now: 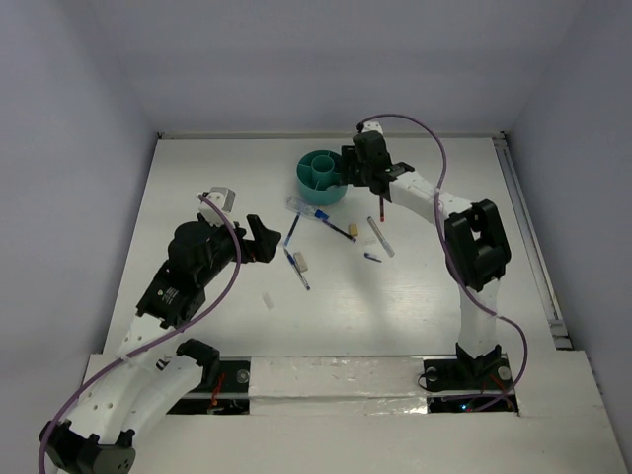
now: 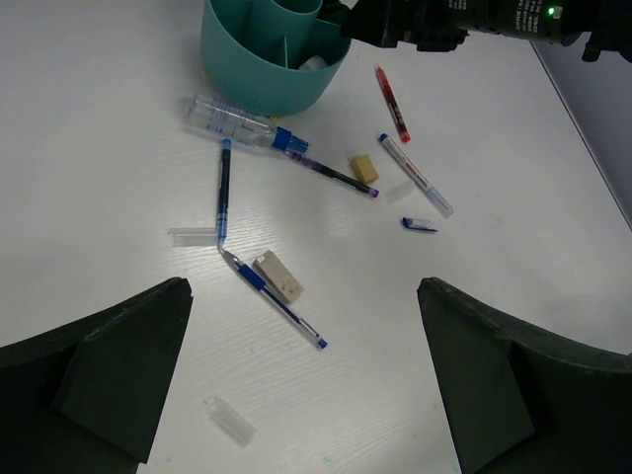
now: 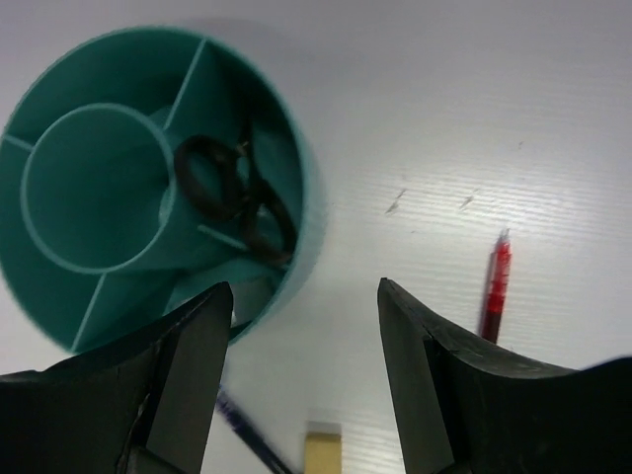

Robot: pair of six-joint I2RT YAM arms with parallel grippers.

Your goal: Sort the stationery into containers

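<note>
A teal divided holder (image 1: 308, 188) stands at the back; the right wrist view shows black scissors (image 3: 225, 197) in one compartment. My right gripper is open over its right rim. My left gripper (image 1: 255, 237) stands open over the left of the table, nothing between its fingers. On the table lie a red pen (image 3: 499, 281), a blue pen (image 2: 281, 301), a dark blue pen (image 2: 224, 188), a purple pen (image 2: 331, 173), a white marker (image 2: 415, 176), a clear blue-capped tube (image 2: 237, 126), an eraser (image 2: 277, 276), a yellow block (image 2: 363, 169) and a small cap (image 2: 419, 225).
Faint clear pieces (image 2: 230, 422) lie on the near left of the white table. The front middle and right of the table are mostly clear. Walls bound the back and sides.
</note>
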